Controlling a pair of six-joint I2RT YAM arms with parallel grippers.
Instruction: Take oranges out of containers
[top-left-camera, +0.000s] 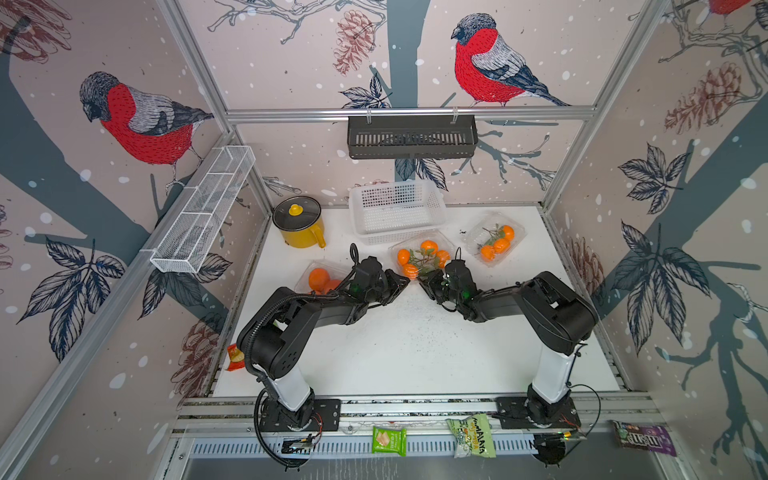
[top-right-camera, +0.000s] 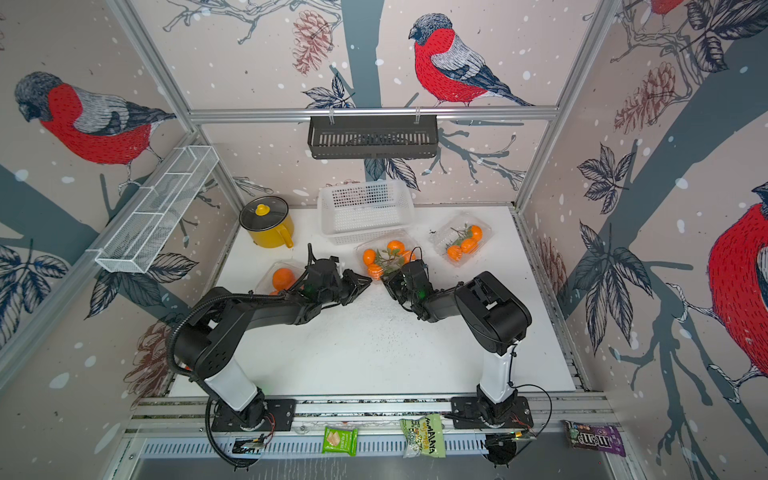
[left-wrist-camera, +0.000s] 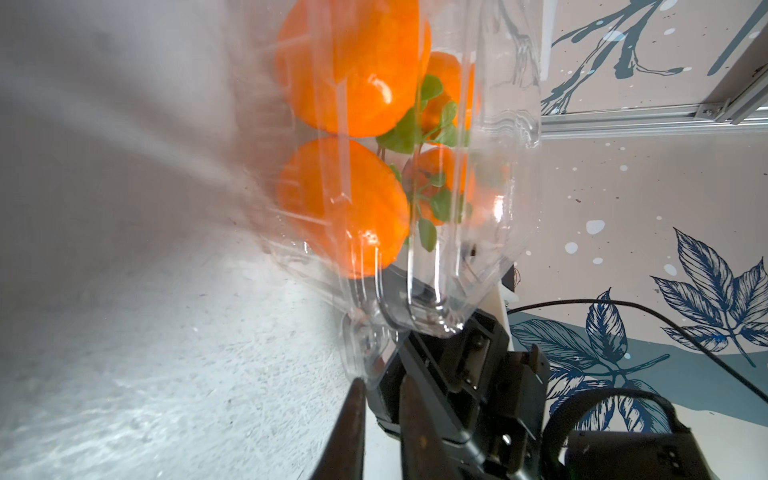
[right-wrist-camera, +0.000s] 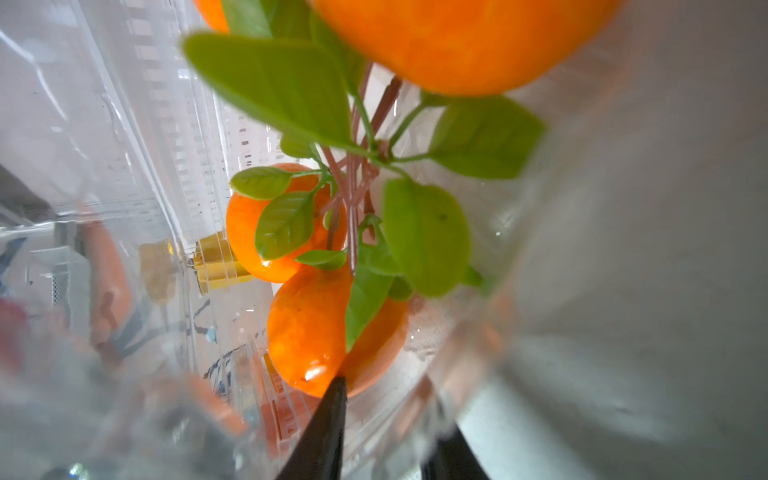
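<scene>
A clear plastic container (top-left-camera: 445, 238) with several oranges (top-left-camera: 429, 245) and green leaves stands mid-table, with its near edge at both grippers. In the right wrist view, my right gripper is shut on the container's clear near edge, which passes between its fingers. The oranges (right-wrist-camera: 328, 328) lie just beyond. My left gripper is shut at the container's front corner, its tips close to a clear plastic edge; no plastic shows clearly between them. A second container (top-left-camera: 518, 227) with oranges (top-left-camera: 501, 245) is at right. A third, with oranges (top-left-camera: 318, 278), is partly behind the left arm.
An empty white basket (top-left-camera: 397, 233) stands behind the middle container. A yellow pot (top-left-camera: 302, 237) with a lid is at back left. A red packet (top-left-camera: 234, 357) lies by the left edge. The front middle of the table is clear.
</scene>
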